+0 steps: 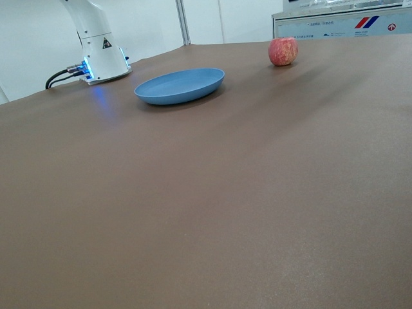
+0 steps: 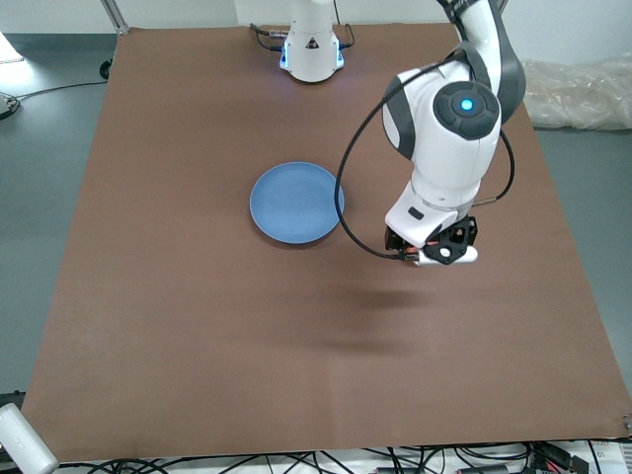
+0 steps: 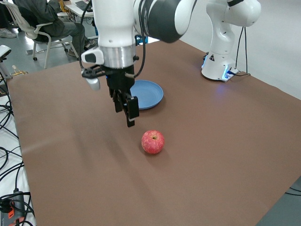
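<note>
A red apple [image 3: 153,141] rests on the brown table [image 3: 188,179]; in the top view the apple [image 1: 282,51] stands right of a blue plate [image 1: 179,85]. In the left view the plate [image 2: 295,202] is at centre, and the apple is hidden behind my arm. My black gripper [image 3: 130,117] hangs in the right view in front of the plate, above and a little left of the apple, apart from it. Whether its fingers are open is not clear.
My white arm [image 2: 311,49] stands at the table's far edge, with cables at its base. Much of the table is bare. Cables [image 3: 14,165] run along one side.
</note>
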